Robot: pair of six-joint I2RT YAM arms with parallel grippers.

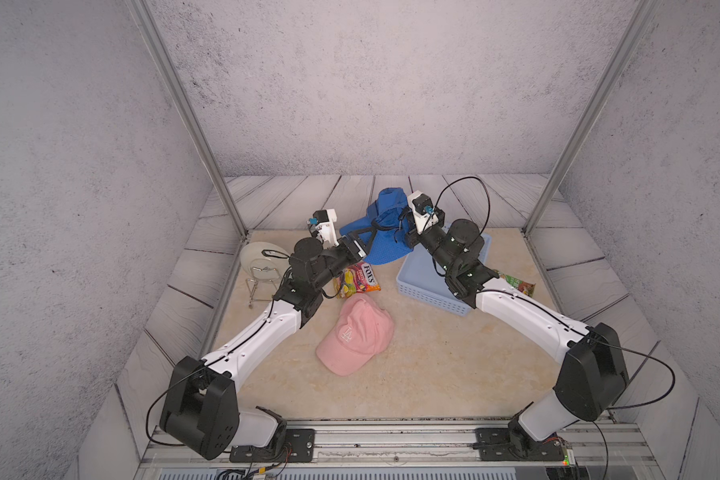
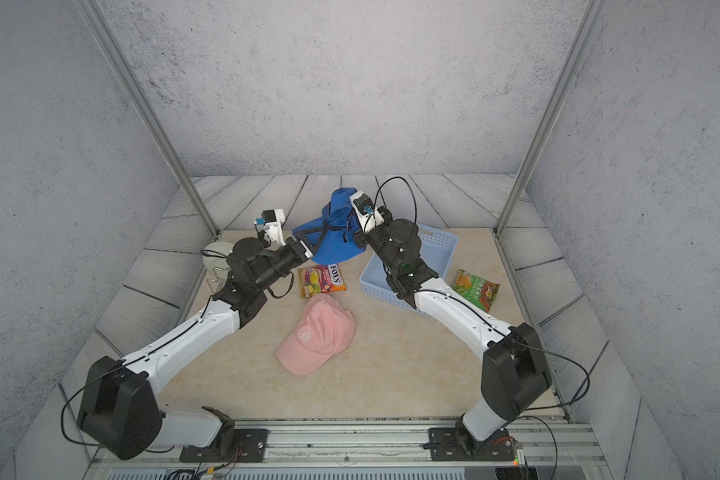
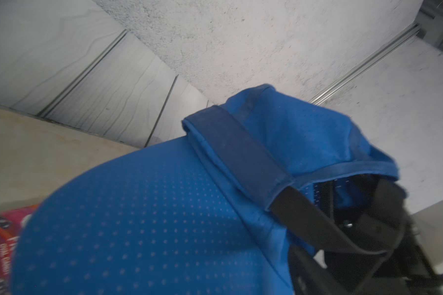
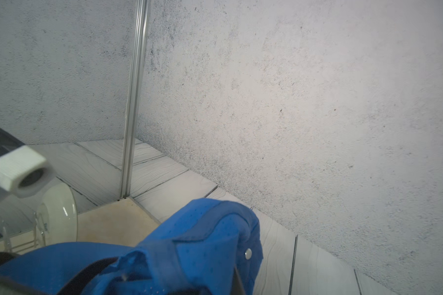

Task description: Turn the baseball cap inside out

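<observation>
A blue cap (image 1: 390, 206) is held up off the table near the back, its underside and opening showing toward the arms. My right gripper (image 1: 409, 227) is shut on the cap's edge on the right side. At the brim side, my left gripper (image 1: 368, 237) reaches to the cap's dark band; whether its fingers are closed on it is unclear. In the left wrist view the dotted brim (image 3: 147, 216) fills the lower left, with a black strap (image 3: 320, 223) looping right. The right wrist view shows the crumpled crown (image 4: 201, 245). A pink cap (image 1: 357, 334) lies right side up on the table.
Beneath the right arm stands a light blue basket (image 1: 432, 294). A Fox's candy bag (image 1: 358, 279) sits behind the pink cap, and a green packet (image 2: 476, 289) is at the right. A plate (image 1: 260, 260) on a rack stands left. The front right table is bare.
</observation>
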